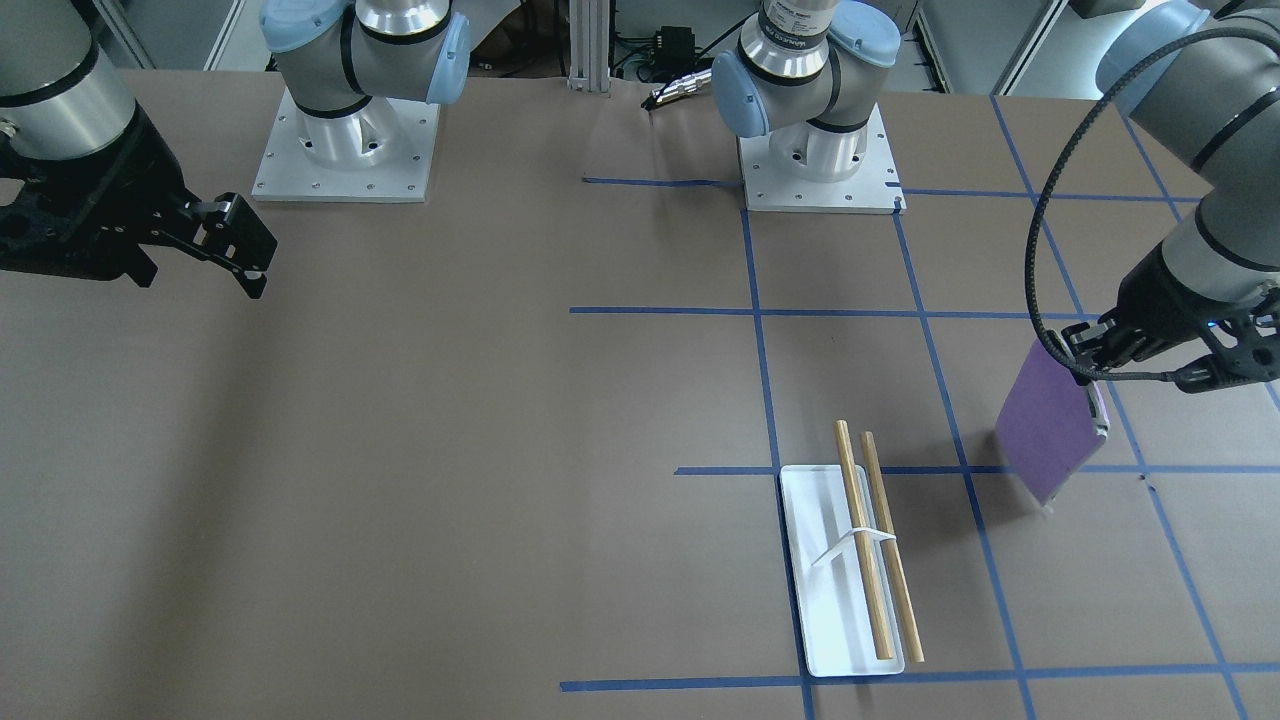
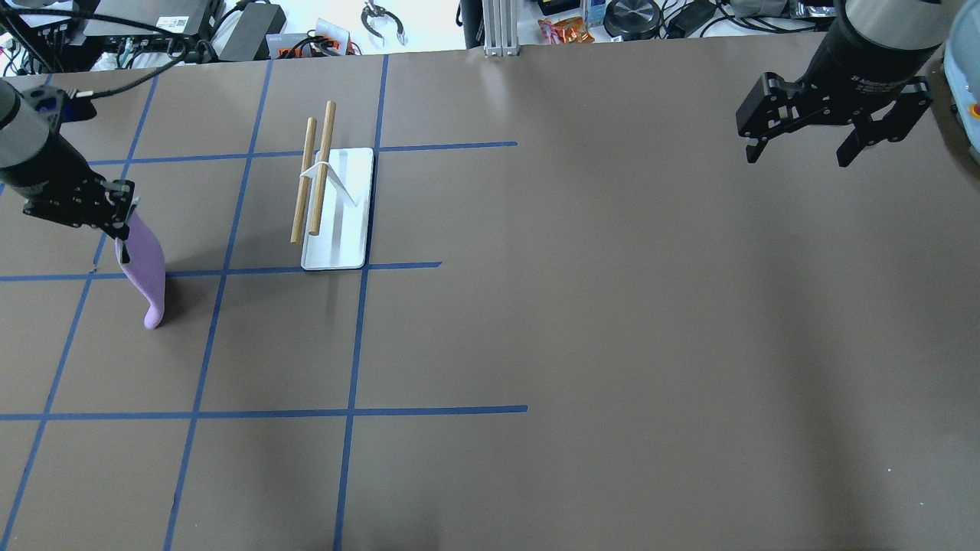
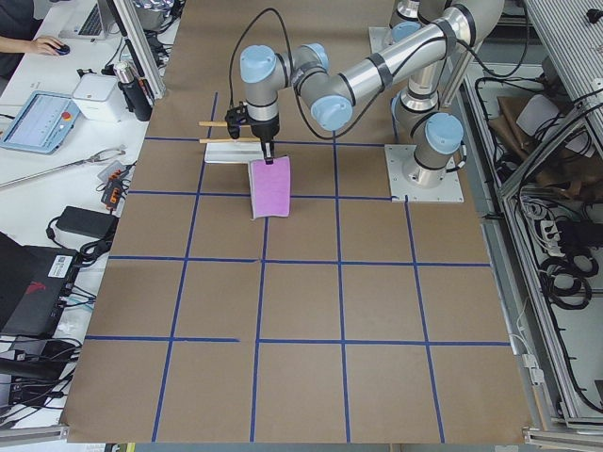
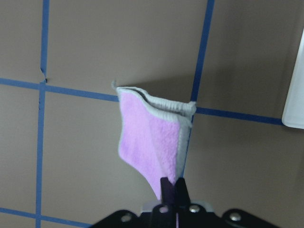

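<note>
A lilac cloth (image 1: 1050, 420) with a grey edge hangs from my gripper (image 1: 1086, 378) on the right of the front view, its lower end near the table. In the top view it dangles below the gripper (image 2: 124, 229) at the left. The left wrist view shows the cloth (image 4: 147, 137) folded, running into the fingers, which are shut on it. In the camera left view it shows as a pink square (image 3: 270, 188) under the gripper.
A white tray (image 1: 816, 600) with two wooden sticks (image 1: 906, 600) lies beside the cloth. Other arms stand at the back, and a black gripper (image 1: 198, 240) is at upper left. The middle of the table (image 2: 597, 321) is bare.
</note>
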